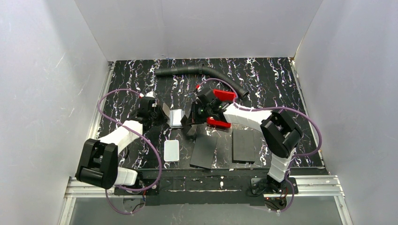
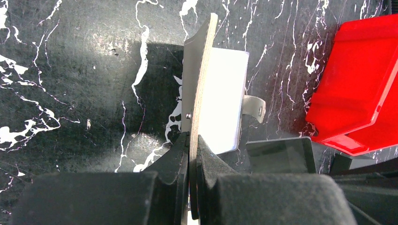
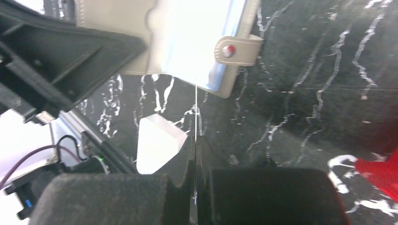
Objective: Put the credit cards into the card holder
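The beige card holder (image 1: 176, 119) lies open on the table, its clear white sleeves (image 2: 223, 96) facing up and a snap strap (image 3: 239, 50) on its edge. My left gripper is shut on the raised cover (image 2: 199, 70), which stands steeply. Just right of the holder, my right gripper (image 1: 193, 118) is shut on a dark card (image 2: 281, 154). That card appears nearly edge-on in the right wrist view, a thin card edge (image 3: 196, 110) pointing towards the sleeves' near edge. Whether it touches the holder I cannot tell.
A red box (image 1: 219, 124) stands under the right forearm. Nearer the front lie a white box (image 1: 172, 151) and two dark flat slabs (image 1: 203, 151) (image 1: 243, 146). A black hose (image 1: 187, 71) runs along the back.
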